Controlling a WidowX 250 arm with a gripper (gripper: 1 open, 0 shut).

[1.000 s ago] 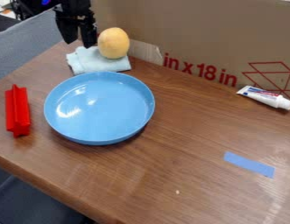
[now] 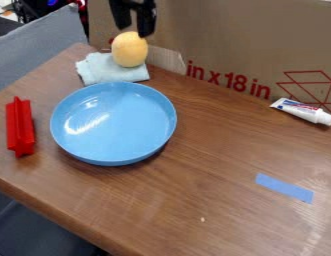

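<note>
My gripper (image 2: 133, 18) is at the top of the camera view, dark and blurred, above a round pale orange-yellow object (image 2: 129, 50), with its fingers apart and open. That object rests on or by a folded light cloth (image 2: 109, 72). A blue plate (image 2: 113, 124) lies just in front of them, and a red bar-like object (image 2: 20, 127) lies left of the plate.
A toothpaste tube (image 2: 303, 110) lies at the back right near a cardboard panel (image 2: 248, 40). A strip of blue tape (image 2: 284, 188) is on the wooden table (image 2: 195, 210). The table's right and front areas are mostly clear.
My gripper has moved right and up, from left of the round object to above it. The other objects look about the same.
</note>
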